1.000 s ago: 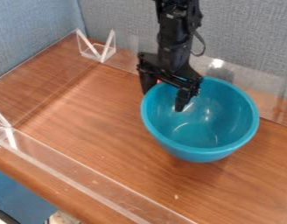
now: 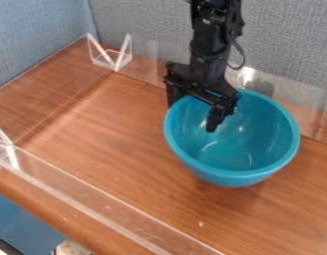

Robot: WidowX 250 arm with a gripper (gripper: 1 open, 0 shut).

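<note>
A large turquoise bowl (image 2: 239, 154) sits on the wooden table (image 2: 93, 139), right of centre. The black gripper (image 2: 199, 110) reaches down from the top over the bowl's back-left rim, with dark fingers on either side of that rim area, one hanging inside the bowl. Whether it is closed on the rim is hard to tell.
Clear acrylic barriers line the table's front-left edge and back, with white bracket-like pieces at the far left corner and left edge. Grey padded walls stand behind. The left of the table is clear.
The gripper and bowl have shifted slightly to the right, moving together.
</note>
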